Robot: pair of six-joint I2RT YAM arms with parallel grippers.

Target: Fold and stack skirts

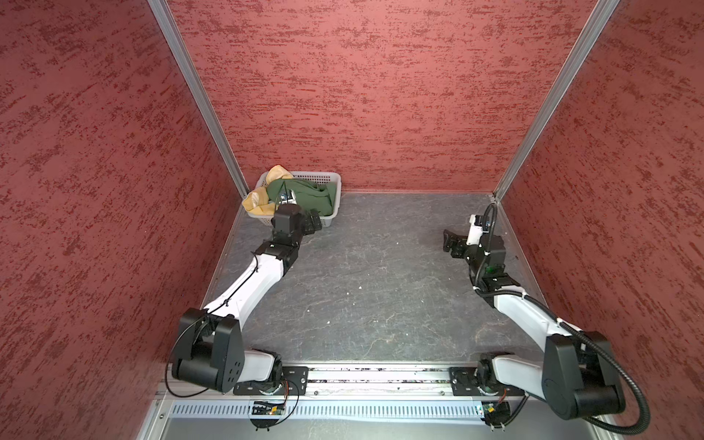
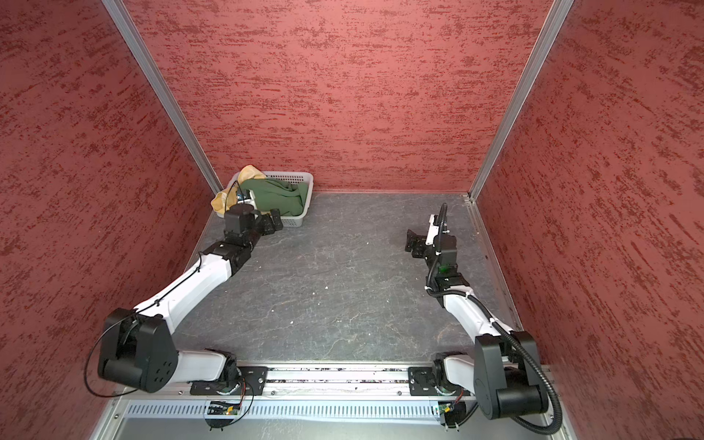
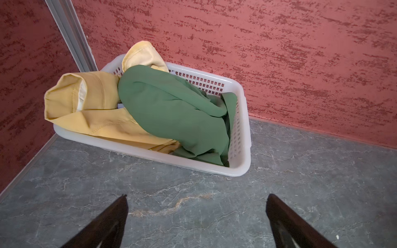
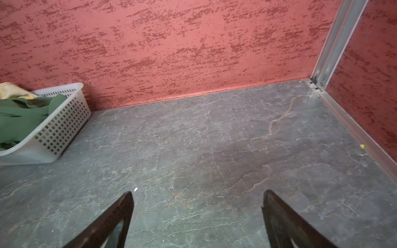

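A green skirt (image 3: 177, 111) and a yellow skirt (image 3: 103, 119) lie crumpled in a white basket (image 3: 244, 140) at the back left, the yellow one spilling over the basket's left rim. In front of the basket, in the top left view, stands my left gripper (image 1: 313, 220), open, with nothing between its fingers. Over bare table on the right side is my right gripper (image 1: 448, 245), also open and empty; its fingers (image 4: 281, 219) are spread in the right wrist view. The lower folds of both skirts are hidden inside the basket.
The grey tabletop (image 1: 374, 278) is clear between the arms, with only small specks on it. Red walls (image 1: 381, 95) close off the back and both sides, and the basket sits close to the back left corner.
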